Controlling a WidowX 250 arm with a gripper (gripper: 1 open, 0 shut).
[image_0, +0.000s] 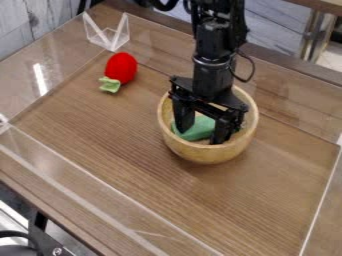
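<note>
My black gripper reaches down into a tan bowl in the middle right of the camera view. Its fingers straddle a teal-green block inside the bowl, which is partly hidden behind them. Whether the fingers press on the block is not clear.
A red round object sits at the upper left, with a small light green piece beside it. A clear angular container stands at the back left. The wooden table is clear at the front and left.
</note>
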